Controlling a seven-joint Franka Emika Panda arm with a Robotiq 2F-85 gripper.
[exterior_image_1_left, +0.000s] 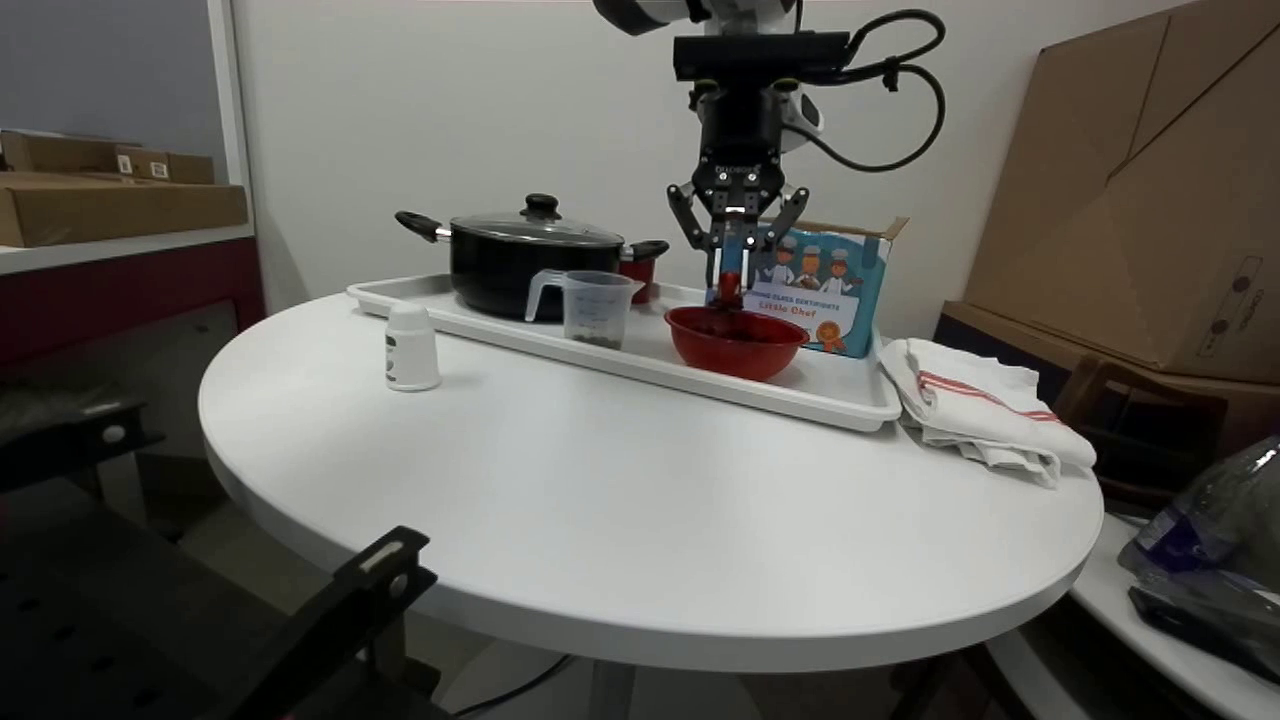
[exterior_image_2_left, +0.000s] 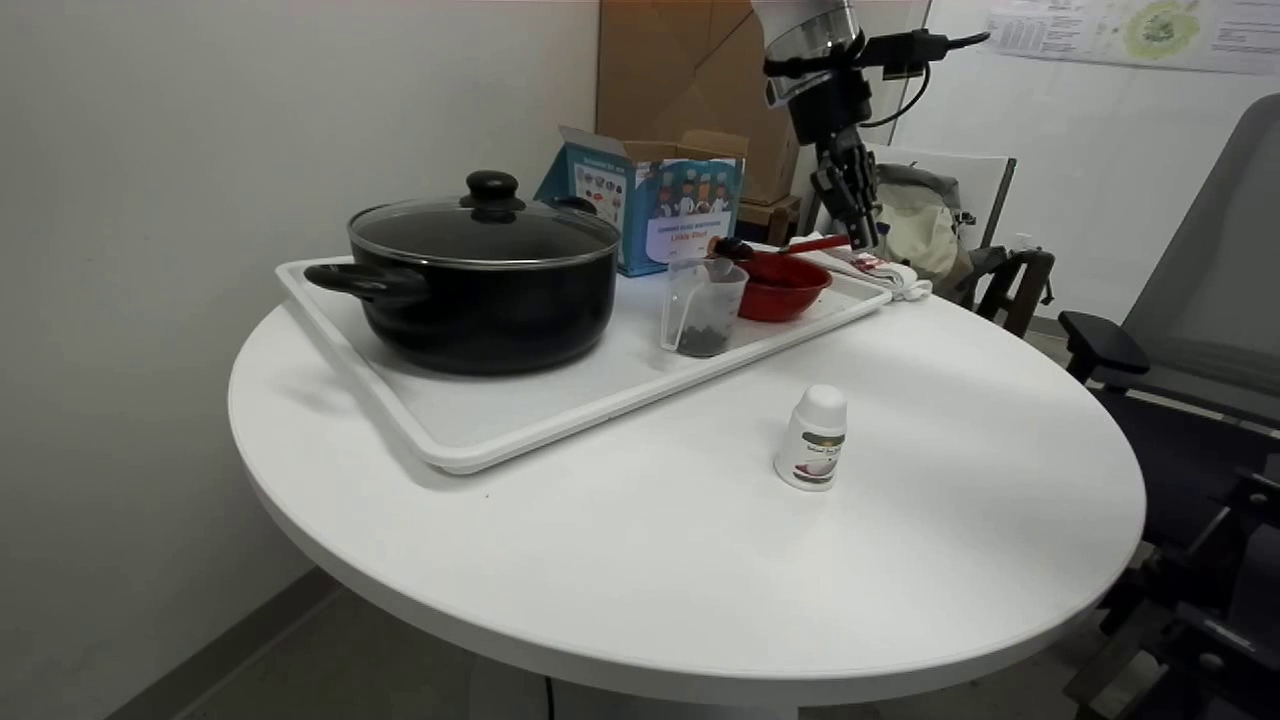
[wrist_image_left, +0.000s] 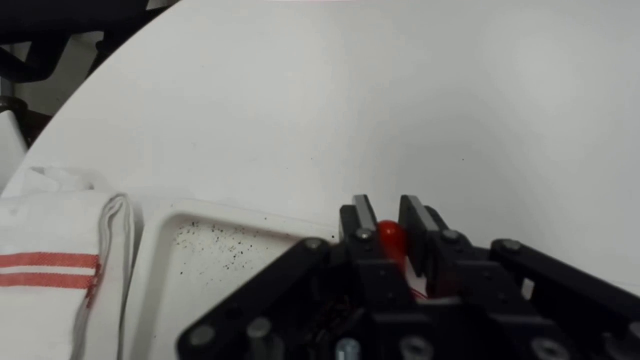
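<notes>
In exterior view 2 a utensil with a red handle (exterior_image_2_left: 821, 244) and a dark head slants above the red bowl (exterior_image_2_left: 786, 286). My gripper (exterior_image_1_left: 729, 283) is shut on that handle, over the bowl's near side. The wrist view shows the handle's rounded red end (wrist_image_left: 392, 238) between the fingers. Behind and left of the bowl, in exterior view 2, the dark head (exterior_image_2_left: 731, 248) hangs near the rim of the clear measuring cup (exterior_image_2_left: 708, 306); whether they touch I cannot tell. Small dark pieces lie in the cup's bottom.
A white tray (exterior_image_1_left: 828, 414) bears the bowl, cup, a lidded black pot (exterior_image_1_left: 528, 264) and a blue box (exterior_image_1_left: 828, 288). A folded towel (exterior_image_1_left: 984, 402) lies at the tray's right end. A white bottle (exterior_image_1_left: 411, 348) stands alone; the table's front is clear.
</notes>
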